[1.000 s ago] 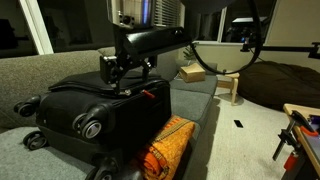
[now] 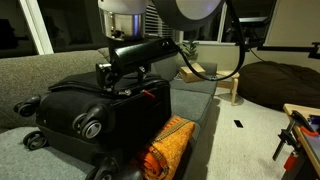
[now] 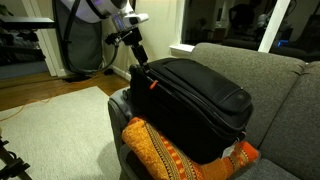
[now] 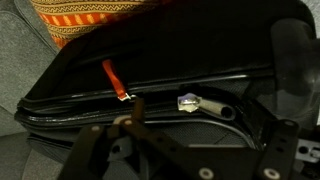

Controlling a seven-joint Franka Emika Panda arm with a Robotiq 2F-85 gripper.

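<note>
A black suitcase (image 2: 112, 112) lies on its side on the grey sofa, its wheels toward the near left in exterior view 1. Just over its upper edge is my gripper (image 3: 139, 56), pointing down with its fingers open and nothing seen held between them. In the wrist view a metal zipper pull (image 4: 205, 105) lies along the zipper seam, close to the gripper's dark fingers. Farther along the same side is a red pull tab (image 4: 114, 79). Whether the fingers touch the suitcase cannot be told.
An orange patterned cloth (image 3: 165, 155) lies on the sofa against the suitcase. The sofa back (image 3: 255, 70) rises behind it. A wooden table edge (image 2: 304, 125) stands at the far right in exterior view 1. Carpet (image 2: 240, 145) lies open between.
In exterior view 1 my gripper has shifted slightly left and down toward the suitcase's top edge. The suitcase and cloth have not visibly moved.
</note>
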